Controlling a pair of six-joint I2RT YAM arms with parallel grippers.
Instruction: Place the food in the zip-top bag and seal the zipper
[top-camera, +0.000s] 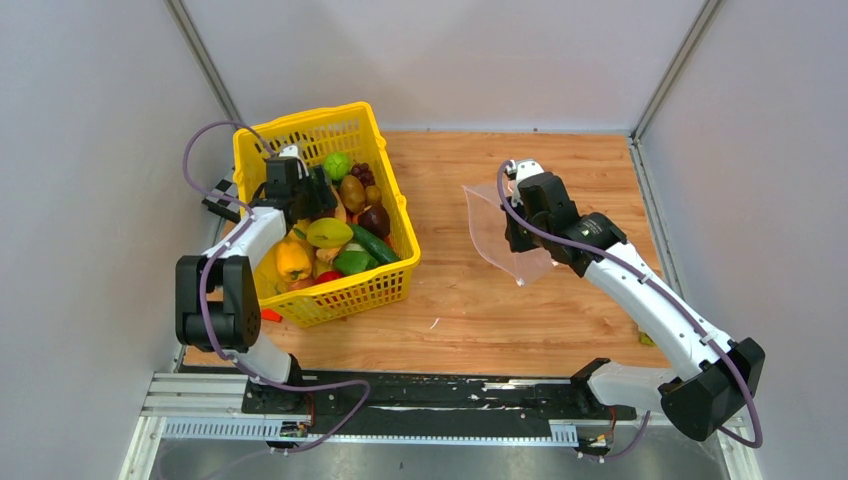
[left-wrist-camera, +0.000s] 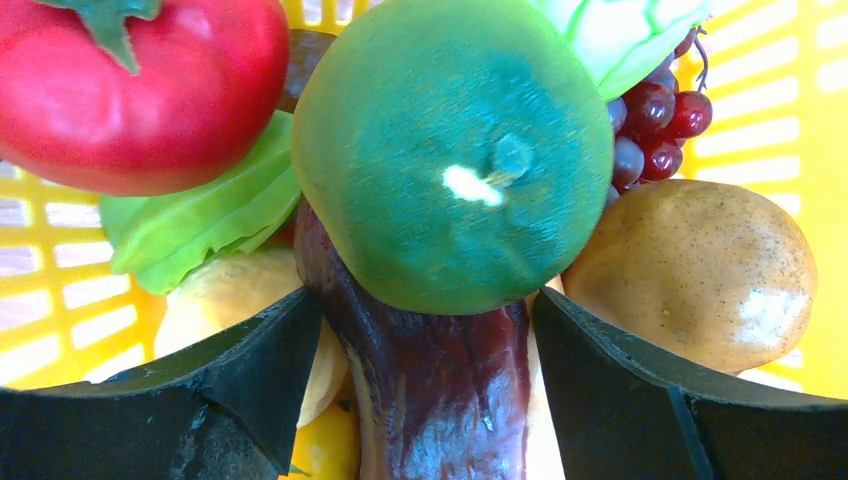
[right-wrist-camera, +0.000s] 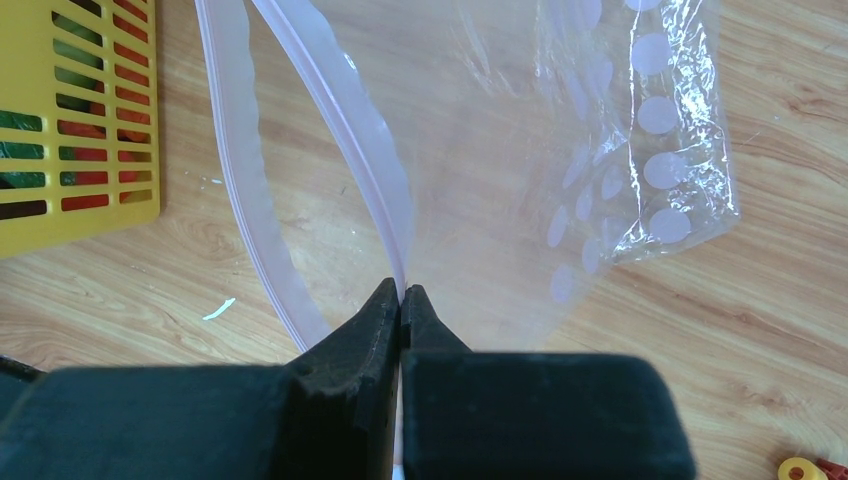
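In the left wrist view, my left gripper is open, its fingertips to either side of the lower end of a round green fruit (left-wrist-camera: 430, 150). A long dark red item (left-wrist-camera: 440, 400) lies under that fruit, between the spread fingers; whether they touch either one I cannot tell. All of this is inside the yellow basket (top-camera: 375, 290). My right gripper is shut on one rim of the clear zip top bag (right-wrist-camera: 480, 190). The bag's mouth gapes, its other rim standing apart to the left. Through the film I see only tabletop and no food.
Around the left gripper lie a tomato (left-wrist-camera: 140, 90), red grapes (left-wrist-camera: 660, 130) and a brown potato-like item (left-wrist-camera: 690, 270). A yellow pepper (top-camera: 294, 260) and a cucumber (top-camera: 372, 243) fill the basket's near part. Bare wooden table (top-camera: 450, 310) separates basket and bag.
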